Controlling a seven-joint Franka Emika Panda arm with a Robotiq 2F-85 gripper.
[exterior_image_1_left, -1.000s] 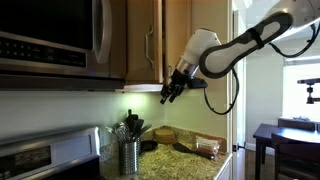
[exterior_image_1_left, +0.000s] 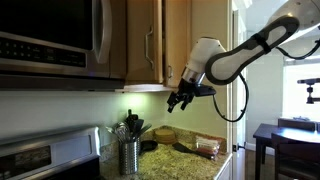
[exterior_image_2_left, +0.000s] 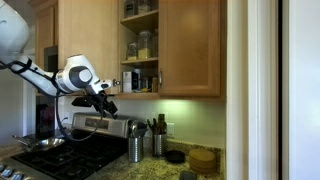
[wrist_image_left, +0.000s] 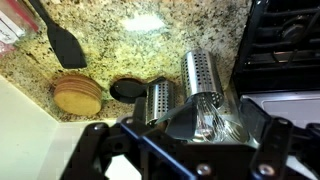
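My gripper (exterior_image_1_left: 179, 103) hangs in the air above the counter, just below the upper cabinet doors, and points downward. In the wrist view its dark fingers stand wide apart; the gripper is open, with nothing held. Beneath it on the counter are two perforated metal canisters (wrist_image_left: 201, 74) with utensils, including a whisk (wrist_image_left: 222, 120). A round wooden piece (wrist_image_left: 77, 95) and a small black dish (wrist_image_left: 127, 90) lie to one side of them. A black spatula (wrist_image_left: 65, 45) rests on the speckled counter.
In exterior view 2, an open cabinet shows shelves with jars (exterior_image_2_left: 146, 45). A wooden cabinet door (exterior_image_1_left: 145, 42) hangs close to the arm. The stove (exterior_image_2_left: 80, 160) lies beside the canisters. A clear package (exterior_image_1_left: 207, 146) sits on the counter, with bare counter (exterior_image_1_left: 170, 166) in front.
Over the last second my gripper has moved slightly lower and to the right in exterior view 1. Between about a second ago and now it has moved down a little. The counter items stay in place.
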